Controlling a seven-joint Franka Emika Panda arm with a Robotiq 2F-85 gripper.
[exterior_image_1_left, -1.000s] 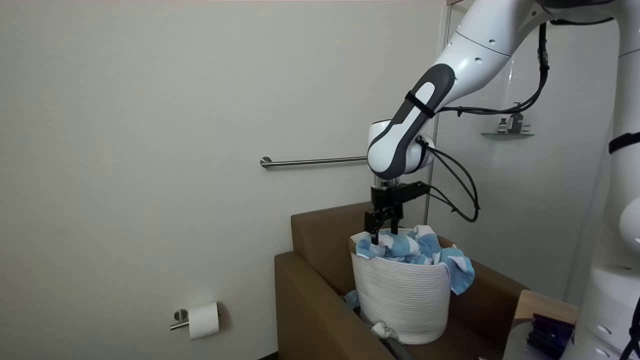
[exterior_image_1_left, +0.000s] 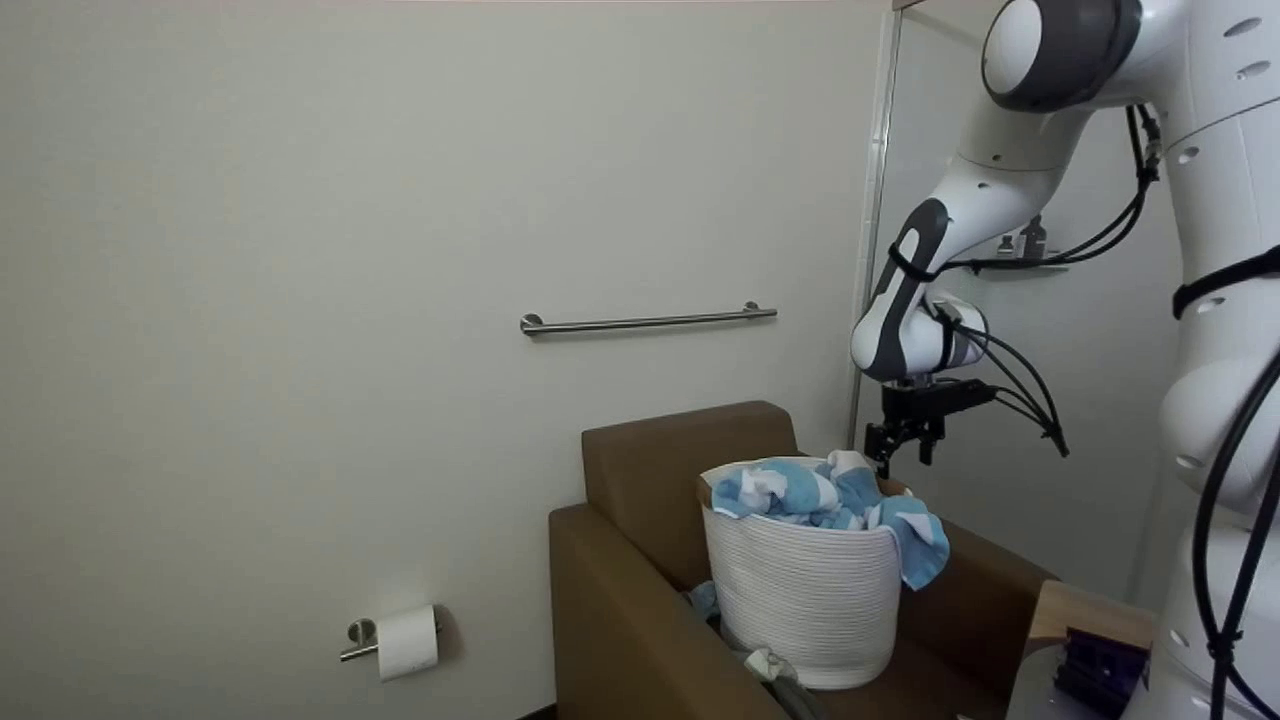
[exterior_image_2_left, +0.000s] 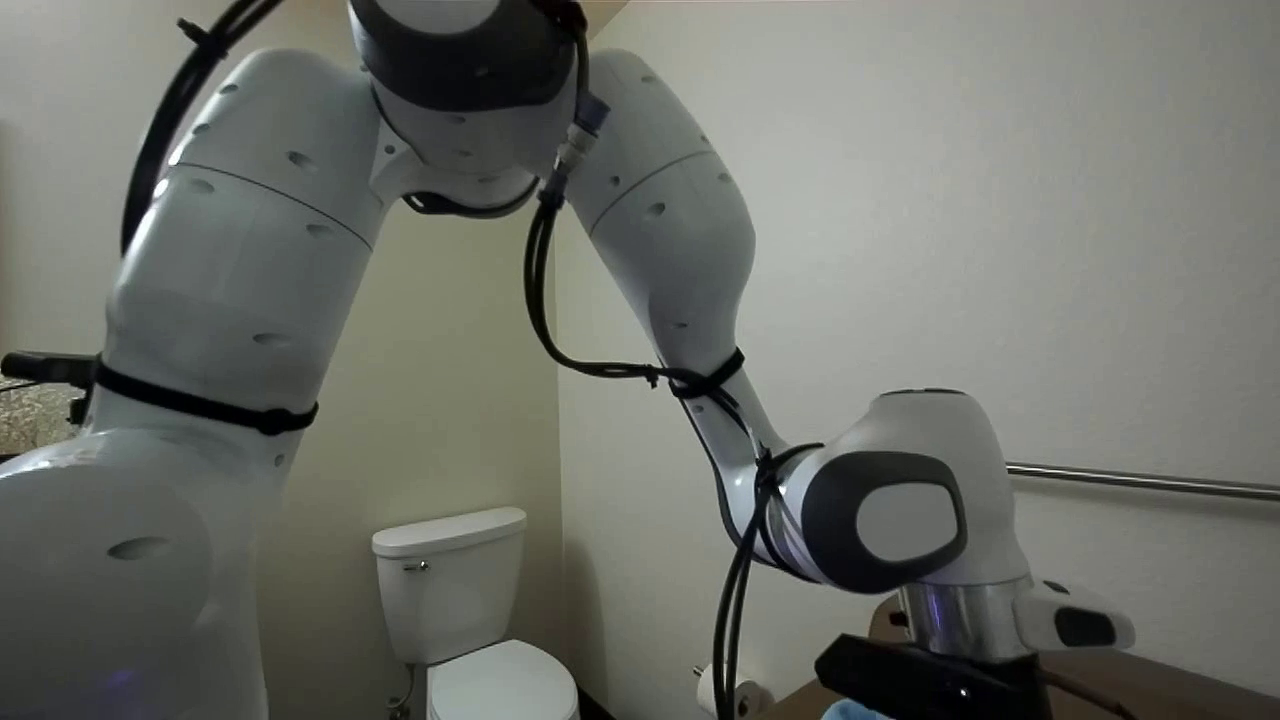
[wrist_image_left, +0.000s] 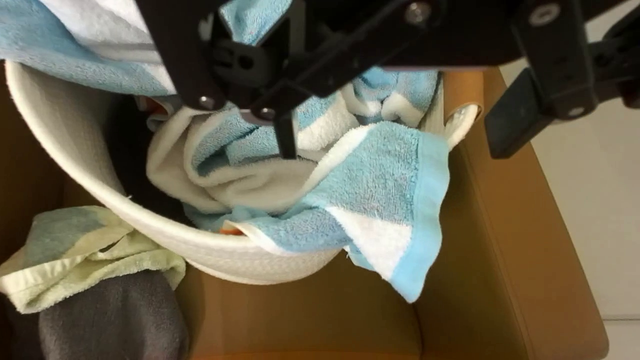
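Note:
A white woven basket (exterior_image_1_left: 797, 600) stands on the seat of a brown armchair. Heaped inside it is a blue-and-white towel (wrist_image_left: 384, 162), one corner of which drapes over the rim. My gripper (exterior_image_1_left: 906, 458) hangs above the basket's back right side, by the chair's armrest. In the wrist view the gripper is open, its two fingers wide apart. Towel cloth shows below the gap, but nothing is gripped. In exterior view 2 the arm hides most of the chair, and the fingertips are out of frame.
Beside the basket, a pale green cloth (wrist_image_left: 90, 252) and a dark grey cloth (wrist_image_left: 117, 318) lie on the chair. A metal bar (exterior_image_1_left: 648, 322) is fixed to the wall behind. The brown armrest (wrist_image_left: 534, 240) borders the basket on one side.
In exterior view 1 my arm and gripper have moved to the right, from over the basket's left part to its right side. The basket and towel look unmoved.

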